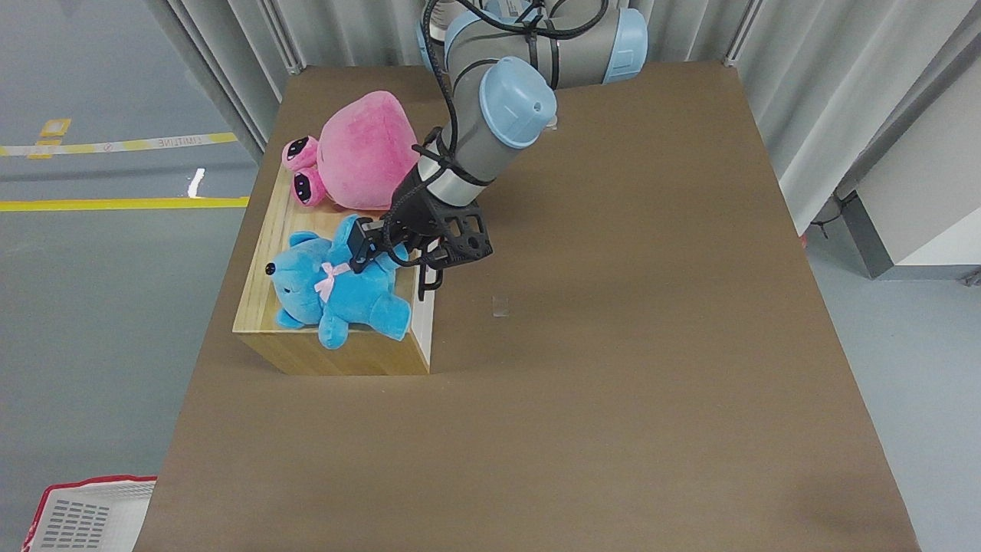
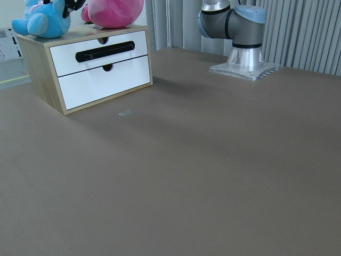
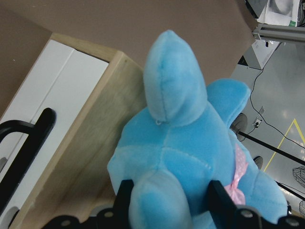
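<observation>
A blue teddy bear (image 1: 363, 299) with a pink bow is on top of the wooden drawer box (image 1: 276, 354), near its front-view lower edge. My gripper is shut on the bear, which bulges between its dark fingers in the wrist view. The box has two white drawers (image 2: 104, 80), the upper one with a black handle. A pink round plush toy (image 1: 368, 152) rests on the box behind the bear, beside my arm.
The brown table (image 1: 644, 368) is clear to the right and in front of the box. A white basket (image 1: 92, 520) stands on the floor at lower left.
</observation>
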